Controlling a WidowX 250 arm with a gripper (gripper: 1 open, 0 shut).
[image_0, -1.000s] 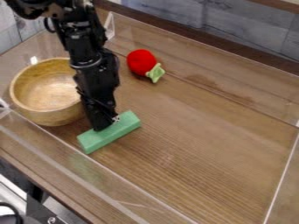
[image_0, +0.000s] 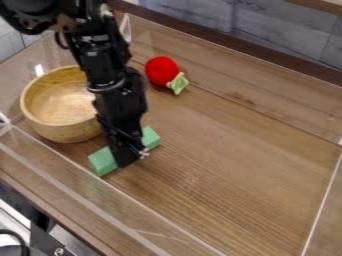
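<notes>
The black gripper (image_0: 124, 150) is low over a green block (image_0: 104, 163) on the wooden table, covering much of the block's middle. Its fingertips look close together; whether anything is between them cannot be made out. A wooden bowl (image_0: 34, 105) sits just left of the arm.
A red tomato-like object (image_0: 162, 69) with a pale green piece beside it lies behind the arm. The right half of the table (image_0: 254, 150) is clear. A black cable runs at the lower left edge.
The gripper has moved slightly right and down, now hiding more of the green block. The bowl has shifted slightly right; the red object looks unmoved.
</notes>
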